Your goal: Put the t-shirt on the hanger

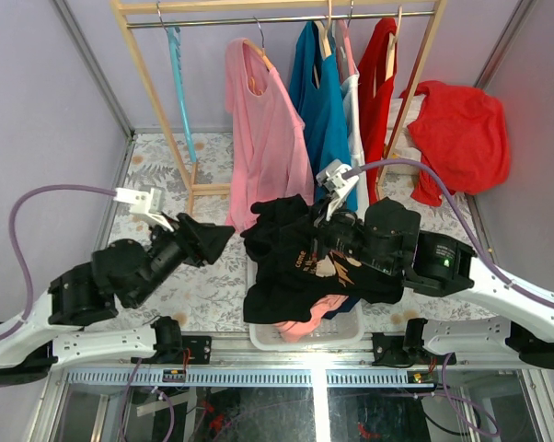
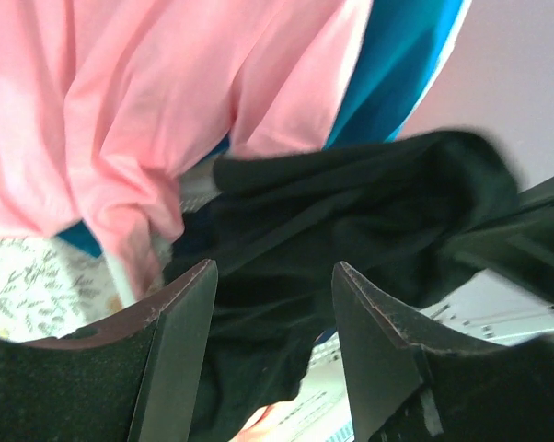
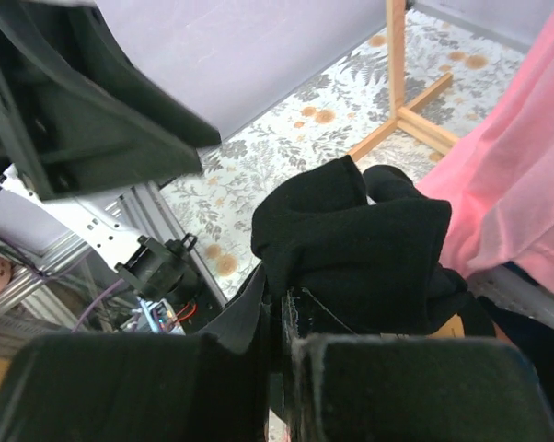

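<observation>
A black t-shirt [image 1: 291, 276] with printed lettering lies bunched over a white bin. My right gripper [image 1: 319, 241] is shut on its cloth; in the right wrist view, a fold of the black t-shirt [image 3: 355, 249] rises from between the closed fingers. To the left of the shirt, my left gripper [image 1: 220, 247] stands open. Through its parted fingers [image 2: 180, 322] the left wrist view shows black cloth beyond, with none gripped. A light blue empty hanger [image 1: 178, 87] hangs at the rail's left end.
Along the metal rail [image 1: 213, 20] hang a pink shirt [image 1: 263, 138], a blue top [image 1: 323, 120] and red clothing [image 1: 378, 83]. Pink cloth [image 1: 309, 318] shows in the white bin [image 1: 268, 339]. A red garment [image 1: 461, 133] is heaped at right. Floor left of the bin is clear.
</observation>
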